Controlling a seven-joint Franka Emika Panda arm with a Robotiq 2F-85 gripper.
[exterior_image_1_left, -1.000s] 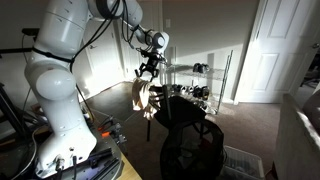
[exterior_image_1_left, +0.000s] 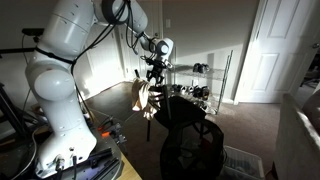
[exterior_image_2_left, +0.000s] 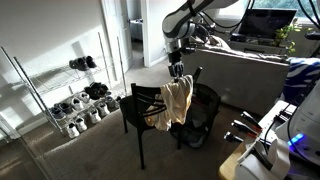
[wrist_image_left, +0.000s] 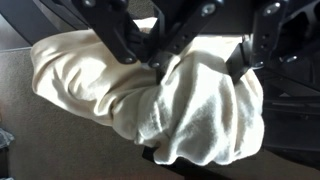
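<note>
A cream cloth (exterior_image_2_left: 178, 102) hangs draped over the back of a black chair (exterior_image_2_left: 143, 108). My gripper (exterior_image_2_left: 178, 74) points down at the cloth's upper edge, and in exterior view 1 the gripper (exterior_image_1_left: 154, 76) is small and dark above the cloth (exterior_image_1_left: 152, 100). From the wrist, the cloth (wrist_image_left: 195, 120) fills the middle in bunched folds. There the fingers of my gripper stand apart over the folds, the gripper partly open. Their tips are partly lost against the cloth, and whether they touch it I cannot tell.
A black mesh bin (exterior_image_1_left: 192, 152) stands on the floor near the chair. Shoes (exterior_image_2_left: 78, 124) and a shoe rack (exterior_image_2_left: 75, 75) line the wall. A wooden table edge (exterior_image_2_left: 232, 162) is by the arm's base. Open carpet lies in front of the shoes.
Over the last second my arm has come slightly down and to the right in exterior view 1, nearer the cloth's top. The cloth and chair look unmoved.
</note>
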